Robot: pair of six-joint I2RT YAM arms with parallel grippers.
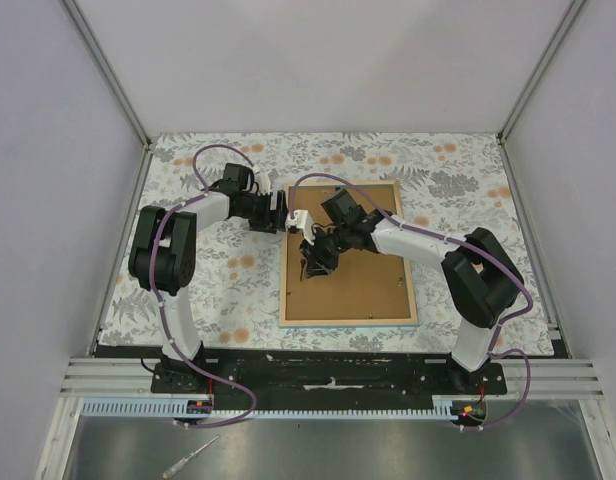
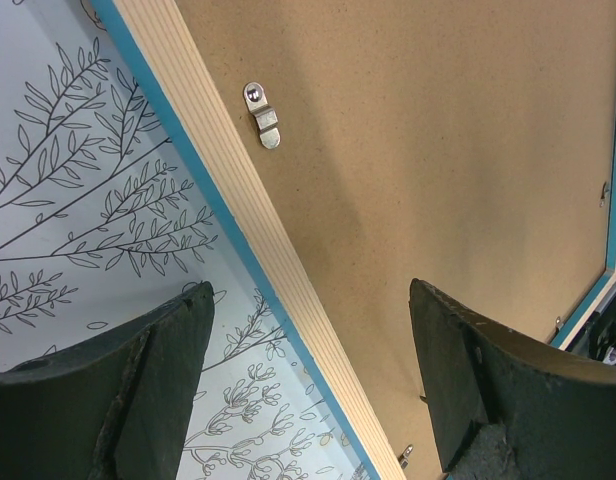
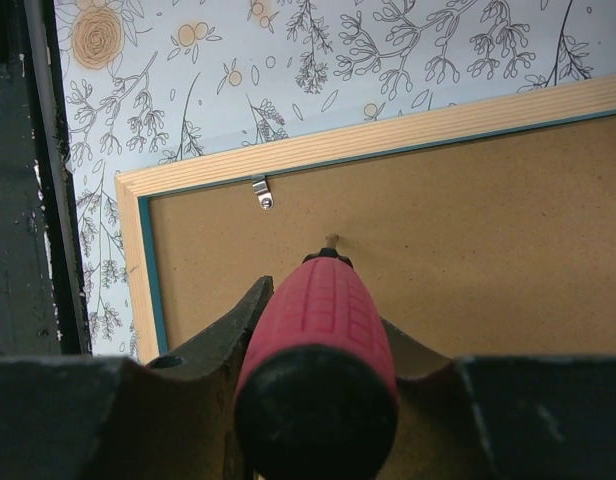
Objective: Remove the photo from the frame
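The picture frame point(image 1: 413, 290) lies back side up, its pale wooden border around a brown backing board point(image 1: 358, 290). In the right wrist view, a metal clip point(image 3: 263, 193) on the board reaches to the frame's inner edge. Another clip point(image 2: 261, 117) lies along the border on the board in the left wrist view. My right gripper is part open around a red-handled tool point(image 3: 323, 325), whose thin tip points down at the board near the first clip. My left gripper is open above the frame's left border, nothing between its fingers.
A floral-patterned cloth point(image 1: 203, 300) covers the table around the frame. Its left side and far right are clear. A pen-like tool point(image 1: 191, 456) lies beyond the front edge. More clips sit along the board's edges.
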